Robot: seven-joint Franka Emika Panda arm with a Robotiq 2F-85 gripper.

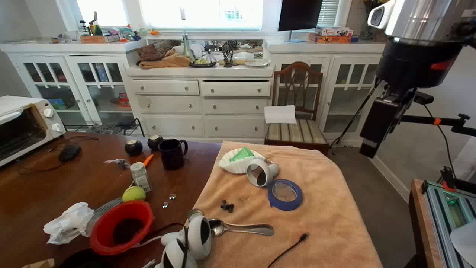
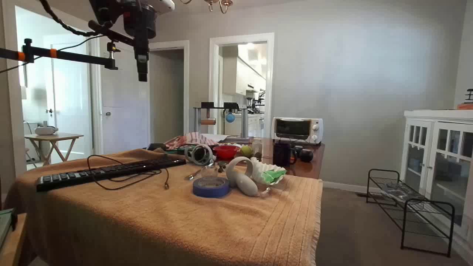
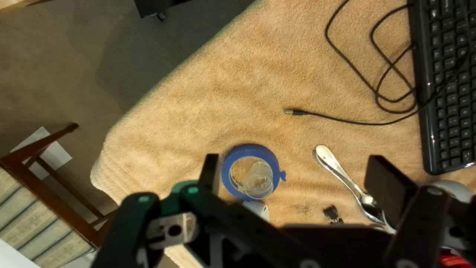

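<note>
My gripper is open and empty, hanging high above the towel-covered table, as both exterior views show. Seen from the wrist, the fingers [image 3: 388,183] stand wide apart. On the orange towel [image 1: 321,232] lies a roll of blue tape [image 1: 292,204], with a small clear cup-like piece [image 3: 259,178] within its ring in the wrist view. Close by are a white ringed controller [image 1: 255,179] and a white fluted dish [image 1: 230,162] holding something green [image 1: 243,153]. A metal spoon [image 3: 337,167] and some small dark pieces [image 1: 227,206] rest on the towel too.
A black keyboard [image 2: 111,172] with a loose cable [image 3: 352,120] occupies one side. On the bare wood stand a red bowl [image 1: 145,210], a tennis ball [image 1: 134,194], a black mug [image 1: 172,154] and a white bottle [image 1: 140,176]. The towel's near part is clear in exterior view 2.
</note>
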